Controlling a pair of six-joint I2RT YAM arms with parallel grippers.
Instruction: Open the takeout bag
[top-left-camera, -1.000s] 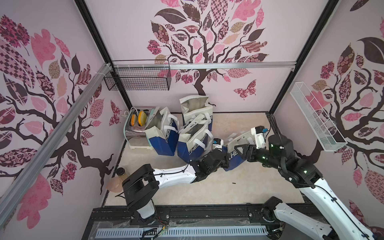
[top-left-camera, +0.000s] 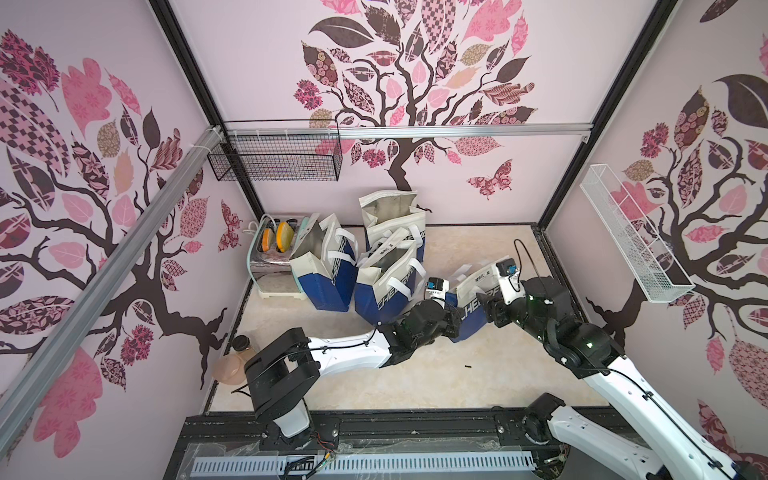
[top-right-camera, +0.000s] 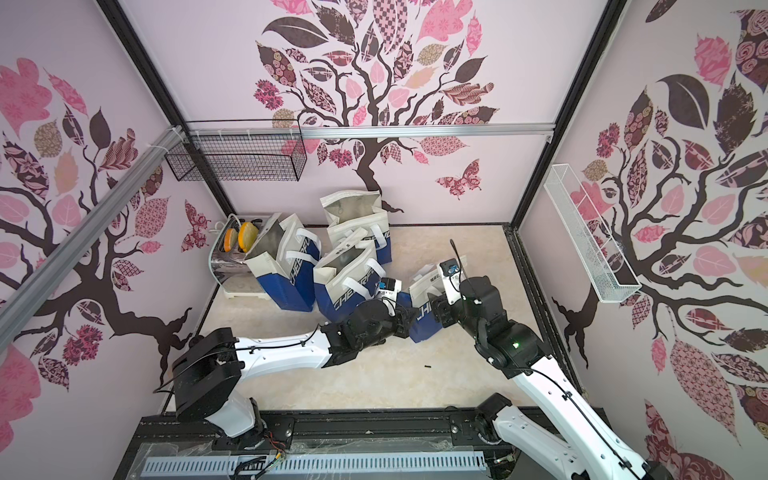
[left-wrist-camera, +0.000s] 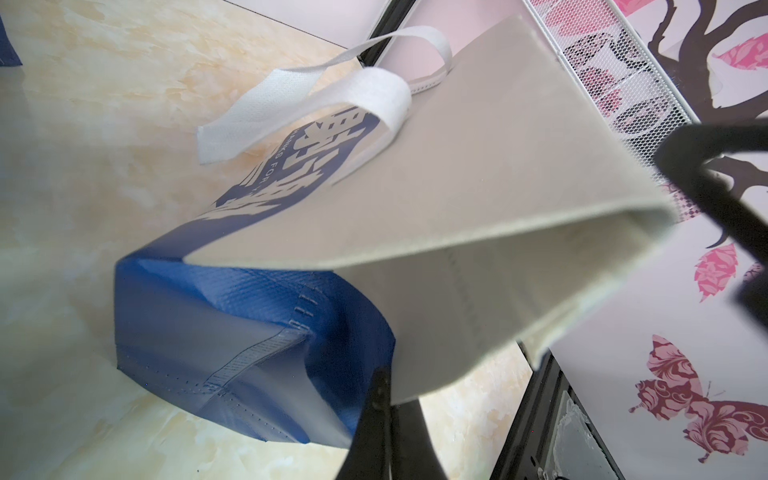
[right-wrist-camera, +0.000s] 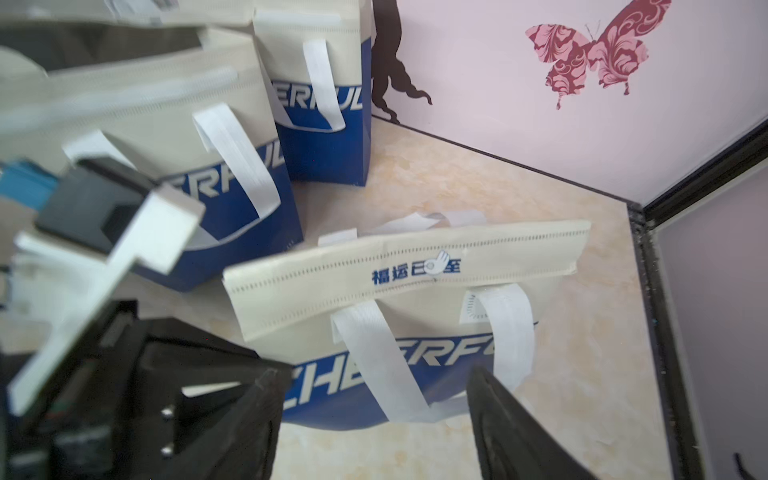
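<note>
A blue and cream takeout bag (right-wrist-camera: 512, 256) lies slumped on the tabletop at the right of the group, its top folded, with two white strap handles. In the left wrist view the bag's cream panel (left-wrist-camera: 496, 144) stands over a partly open side. My left gripper is shut at that side, against or beside the cream flap; whether anything thin is between its fingers is unclear. My right gripper hangs open in front of the bag's handles, with nothing between its fingers.
Several upright bags (top-left-camera: 320, 272) crowd the middle and left. A rack with yellow items (top-left-camera: 284, 236) stands back left, a bottle (top-left-camera: 232, 364) at front left. A white mesh basket (top-left-camera: 640, 248) hangs on the right wall. The front tabletop (top-left-camera: 488, 380) is clear except for a small dark object and the bottle at left.
My right arm has shifted leftward overall and changed its tilt over the bag. My left arm is nearly still.
</note>
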